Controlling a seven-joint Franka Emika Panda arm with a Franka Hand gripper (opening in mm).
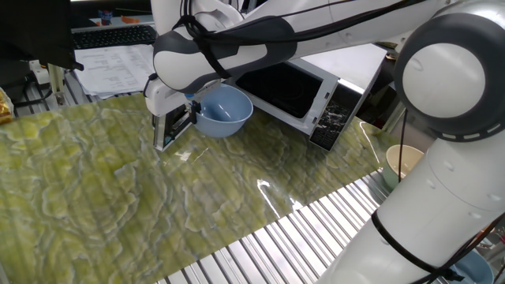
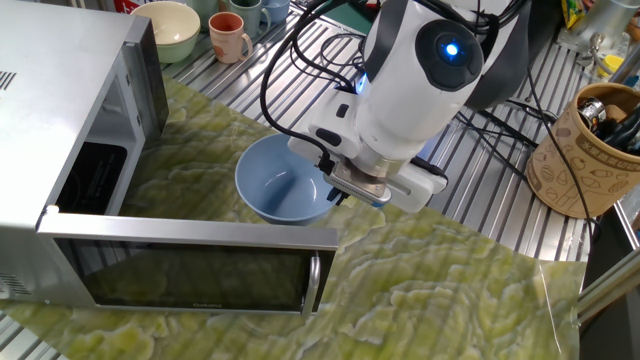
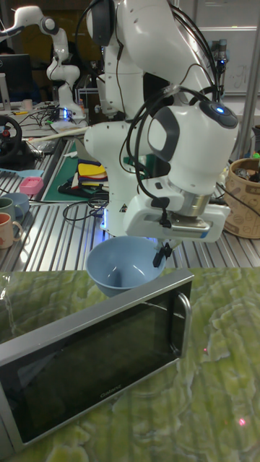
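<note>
A light blue bowl [image 1: 224, 112] sits upright between the open microwave door [image 2: 190, 265] and the arm. My gripper [image 3: 162, 253] points down at the bowl's rim, on the right side of the bowl [image 3: 123, 264] in the third exterior view. Its dark fingertips [image 3: 158, 258] are close together right at that rim. Whether they pinch the rim or only stand against it is too small to tell. In the second exterior view the hand hides most of the fingers beside the bowl [image 2: 275, 180].
The microwave [image 2: 60, 90] stands open, its door reaching out alongside the bowl. A cream bowl [image 2: 170, 32] and a pink mug [image 2: 229, 38] stand behind. A tan bucket [image 2: 565, 165] of tools is at the right. The green marbled mat [image 1: 87, 189] has wide clear room.
</note>
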